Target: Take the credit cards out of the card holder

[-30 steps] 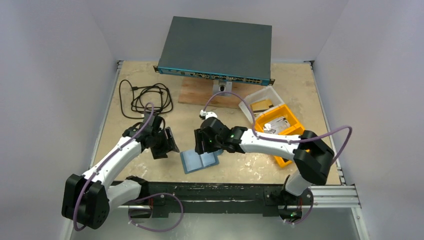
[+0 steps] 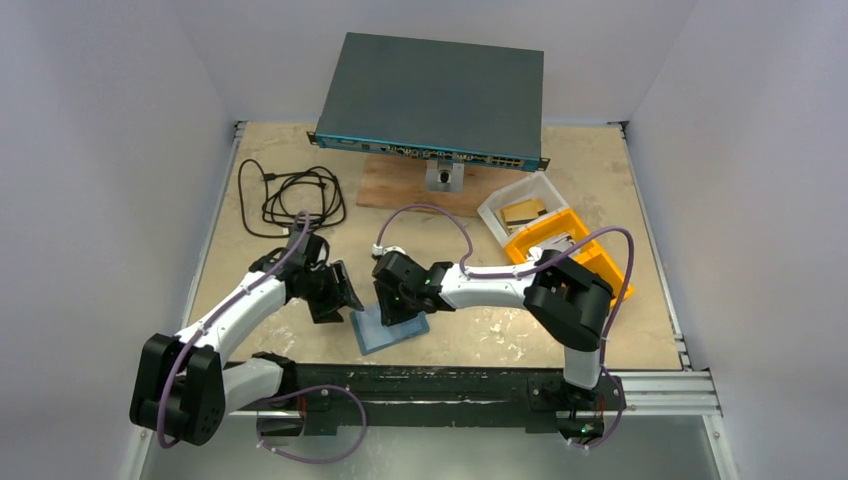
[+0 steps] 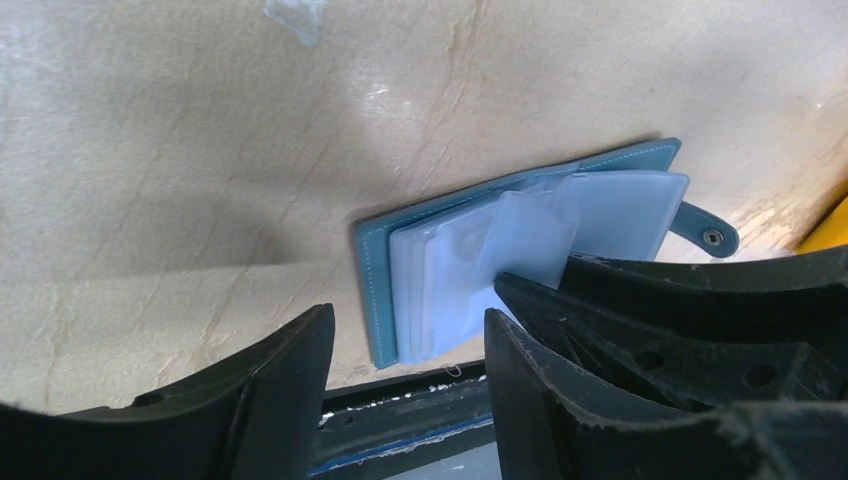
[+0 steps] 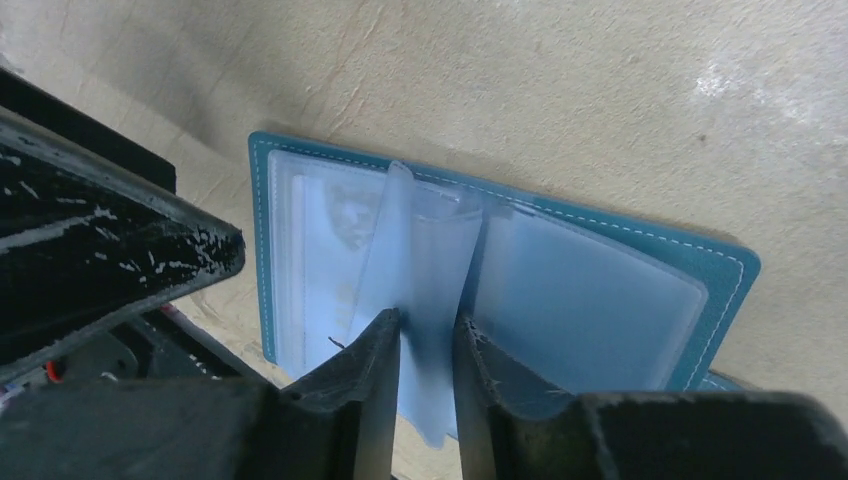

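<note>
The blue card holder (image 2: 393, 332) lies opened out near the table's front edge, its clear plastic sleeves (image 4: 570, 290) uppermost. In the right wrist view, a raised, folded sleeve (image 4: 432, 270) stands between the fingertips of my right gripper. Those fingers are only a narrow gap apart; whether they grip the sleeve cannot be told. My left gripper is open and empty, just left of the holder. A strap with a snap (image 3: 712, 237) sticks out at the holder's far side. No card can be made out clearly in the sleeves.
A black cable coil (image 2: 300, 200) lies at the back left, and a dark network switch (image 2: 430, 90) hangs over the back. White (image 2: 488, 222) and yellow (image 2: 604, 262) bins stand at the right. The dark front rail (image 2: 430, 388) is close by the holder.
My right gripper has moved left and down onto the holder. My left gripper has moved only slightly.
</note>
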